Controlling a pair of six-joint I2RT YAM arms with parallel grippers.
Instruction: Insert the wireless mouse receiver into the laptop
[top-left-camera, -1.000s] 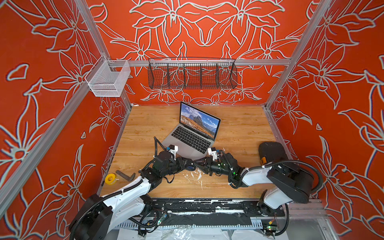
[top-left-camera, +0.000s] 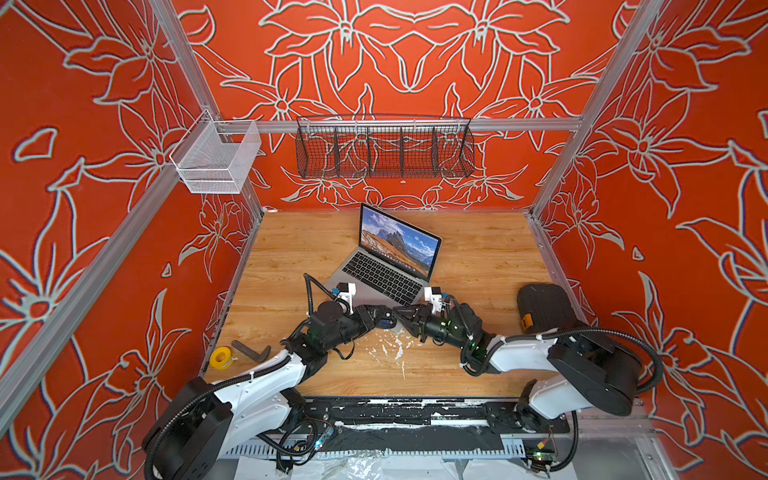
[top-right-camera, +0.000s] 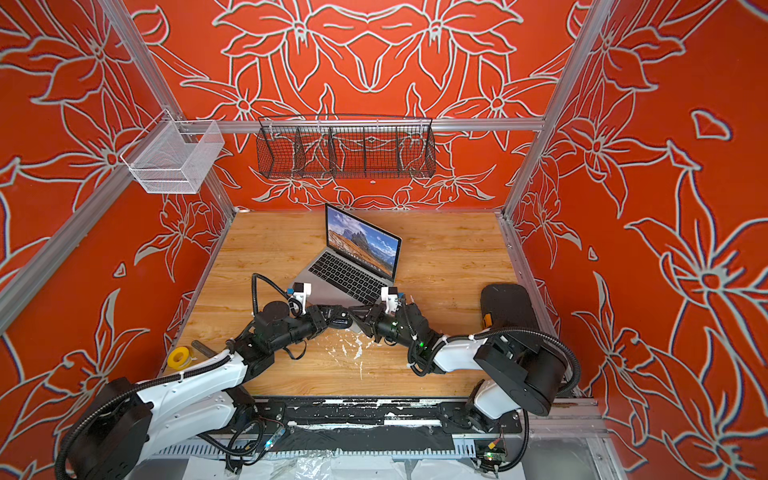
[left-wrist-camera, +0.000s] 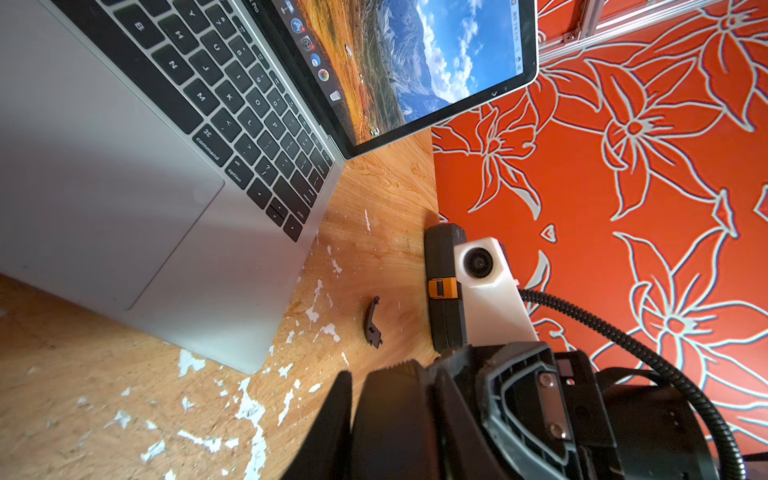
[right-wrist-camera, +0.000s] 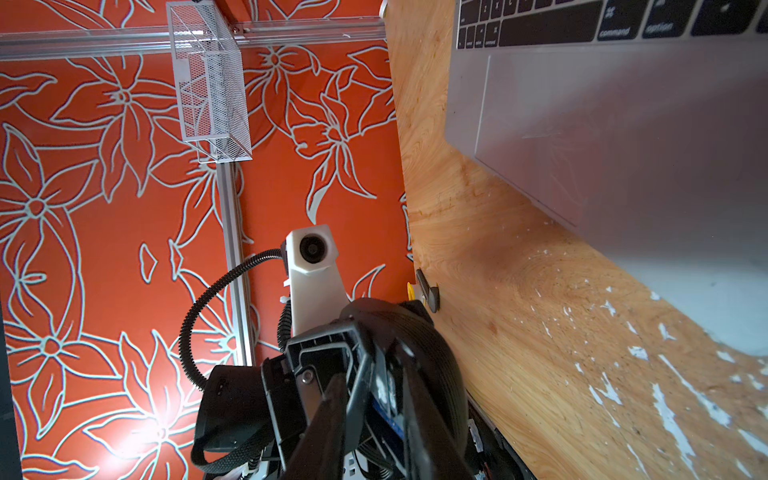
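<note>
The silver laptop (top-left-camera: 382, 276) stands open on the table, its screen towards the back. Just in front of its near edge, my left gripper (top-left-camera: 377, 316) is shut on a dark mouse (left-wrist-camera: 396, 420), whose blue patch shows in the top left view. My right gripper (top-left-camera: 404, 314) meets the mouse from the right, almost tip to tip with the left one. In the right wrist view, its dark fingers (right-wrist-camera: 324, 428) stand in front of the mouse and a bluish, silvery patch; what lies between them is too dark to make out. No receiver can be picked out.
A black case (top-left-camera: 544, 306) lies at the right, a yellow tape roll (top-left-camera: 221, 357) and dark tool (top-left-camera: 251, 351) at the left. A small dark bracket (left-wrist-camera: 373, 322) shows beside the laptop. Wire baskets (top-left-camera: 384, 150) hang at the back; the table's rear corners are clear.
Both grippers have shifted slightly to the right and towards the laptop, with the mouse between them. The laptop has stayed in place.
</note>
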